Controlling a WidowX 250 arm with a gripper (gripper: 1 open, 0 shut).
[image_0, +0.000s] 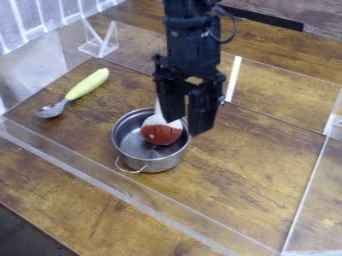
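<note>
The black gripper hangs above and slightly right of a steel pot, its fingers open and pointing down. In the pot lies a white-handled utensil with a reddish-brown head, its upper part partly hidden behind the gripper. To the left, a metal scoop with a pale yellow-green handle rests on the wooden surface.
Clear acrylic walls border the wooden work area. A small clear acrylic bracket stands at the back left. The wood to the right of the pot is bare.
</note>
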